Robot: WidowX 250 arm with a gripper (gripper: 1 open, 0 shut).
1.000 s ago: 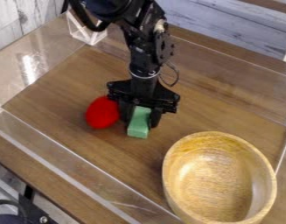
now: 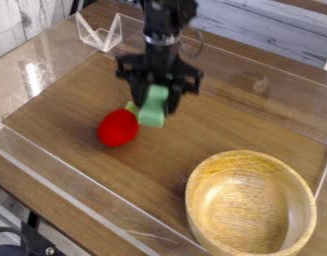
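My black gripper (image 2: 155, 88), blurred, hangs over the middle of the wooden table (image 2: 72, 115), shut on a green object (image 2: 154, 106) that appears lifted above the surface. A red object (image 2: 118, 127) lies just below and left of it. Part of another light green thing shows behind the red object, partly hidden.
A large yellow bowl (image 2: 250, 205) fills the near right of the table. A clear angular holder (image 2: 99, 32) stands at the back left. The right middle and the left of the table are clear.
The gripper has risen with the green object, which has moved up and slightly left from beside the red object. The red object and bowl look unmoved.
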